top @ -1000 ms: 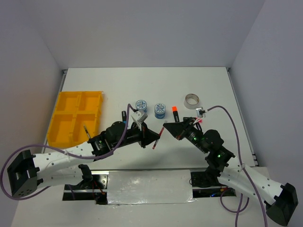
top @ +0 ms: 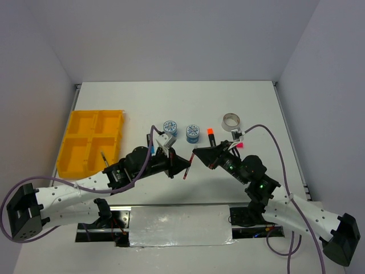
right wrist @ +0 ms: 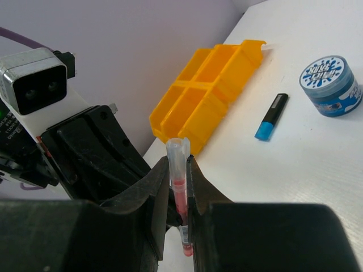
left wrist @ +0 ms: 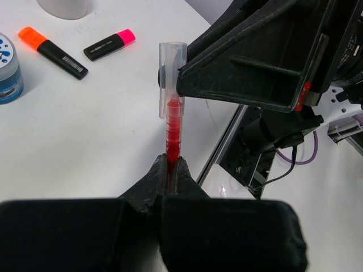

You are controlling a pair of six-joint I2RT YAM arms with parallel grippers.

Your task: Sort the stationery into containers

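Observation:
Between my two grippers is a red pen (left wrist: pixel 173 127) with a clear cap (left wrist: pixel 172 73). My left gripper (top: pixel 187 164) is shut on the red body; its dark fingers (left wrist: pixel 153 181) close around it in the left wrist view. On the capped end my right gripper is shut. An orange-ended highlighter (top: pixel 211 137), a pink-ended highlighter (left wrist: pixel 109 45) and a blue-ended one (right wrist: pixel 272 117) lie on the table. At the left stands the yellow compartment tray (top: pixel 90 136), a dark pen (top: pixel 104 158) in its lower right part.
Two blue-lidded jars (top: pixel 170 127) stand mid-table; one (top: pixel 193 131) is just right of the other. A tape roll or ring (top: pixel 230 121) sits at the back right. The table's back strip is otherwise bare.
Both grippers and the pen between them have shifted slightly left in the top view. The tray, jars and highlighters have stayed put.

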